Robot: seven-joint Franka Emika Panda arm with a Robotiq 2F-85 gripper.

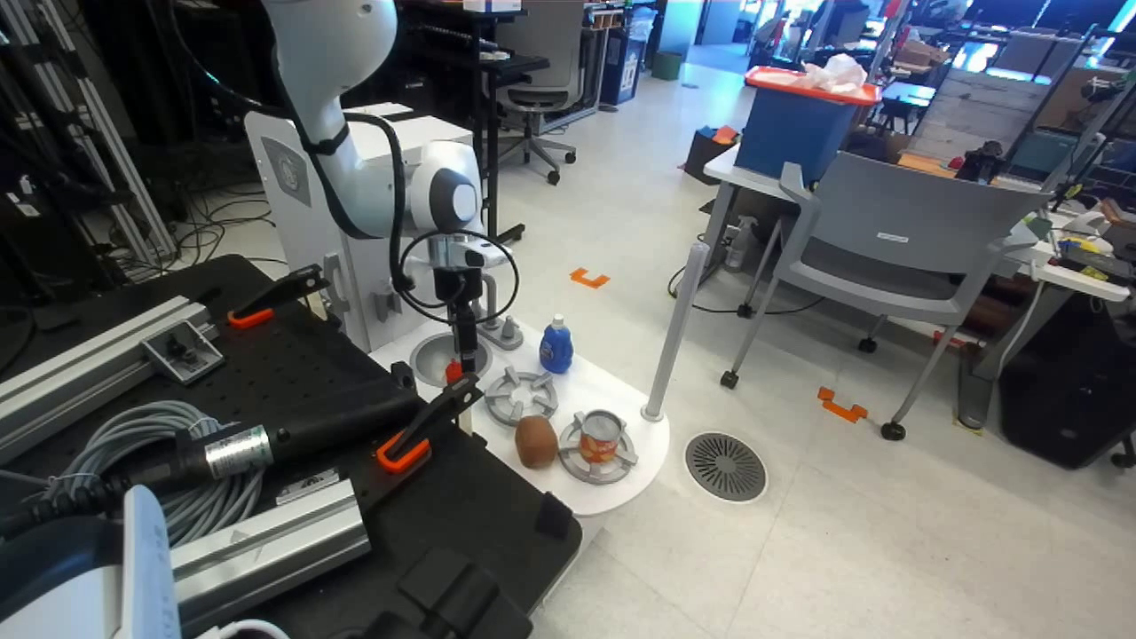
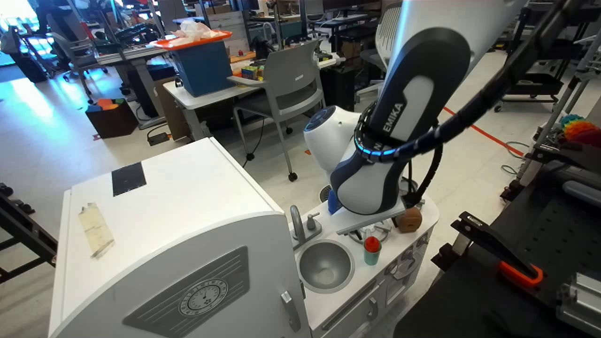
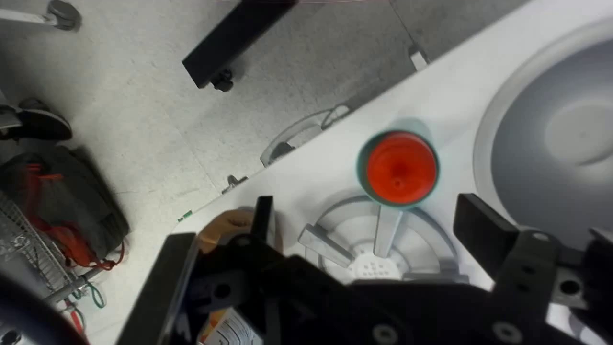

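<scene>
My gripper is open in the wrist view, its fingers (image 3: pixel 481 233) wide apart with nothing held between them. Beyond the gap stands a teal cup (image 2: pixel 372 258) on the white counter, upright, with a red round-topped object (image 3: pixel 401 167) inside it. In exterior view 1 the red object (image 1: pixel 454 372) shows just below my gripper (image 1: pixel 466 362), partly hidden. The arm blocks the gripper in exterior view 2. A brown rounded object (image 1: pixel 535 441) sits near the counter's front edge, beside an orange-labelled can (image 1: pixel 598 438) on a burner.
A grey sink (image 2: pixel 327 265) with a faucet (image 2: pixel 297 224) lies beside the cup. On its other side is an empty burner (image 1: pixel 521 396), with a blue bottle (image 1: pixel 556 346) behind. A post (image 1: pixel 677 330) rises at the counter's far end. Black clamps (image 1: pixel 431 426) edge the dark table.
</scene>
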